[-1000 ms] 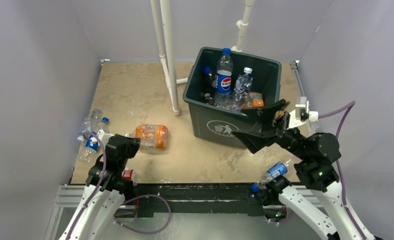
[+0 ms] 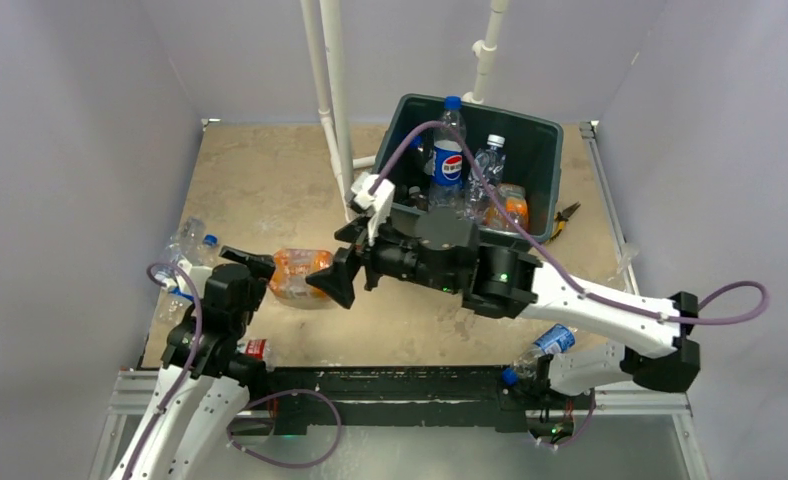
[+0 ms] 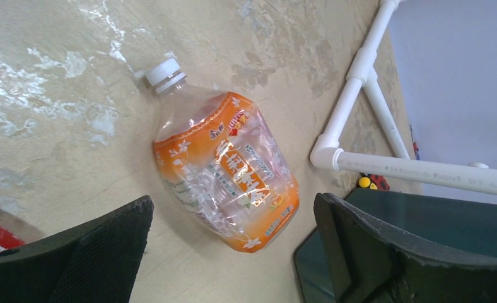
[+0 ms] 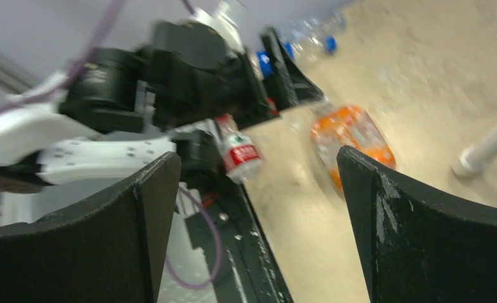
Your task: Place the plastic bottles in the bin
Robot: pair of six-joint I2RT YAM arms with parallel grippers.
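A crushed orange-labelled bottle (image 2: 295,275) (image 3: 224,170) (image 4: 350,139) lies on the table. My left gripper hangs open over it, nothing between its fingers. My right gripper stands open just right of that bottle in the top view, in front of the bin (image 2: 535,150), which holds several bottles. More clear and blue-labelled bottles (image 2: 180,240) lie at the left, a red-labelled bottle (image 4: 241,153) at the front left, and a blue-labelled bottle (image 2: 548,342) at the front right.
White pipes (image 2: 335,100) (image 3: 410,167) stand at the back beside the bin. Pliers (image 2: 562,222) lie right of the bin. The back left of the table is clear.
My right arm has swung left from the bin's right side to beside the orange-labelled bottle. My left arm has shifted slightly.
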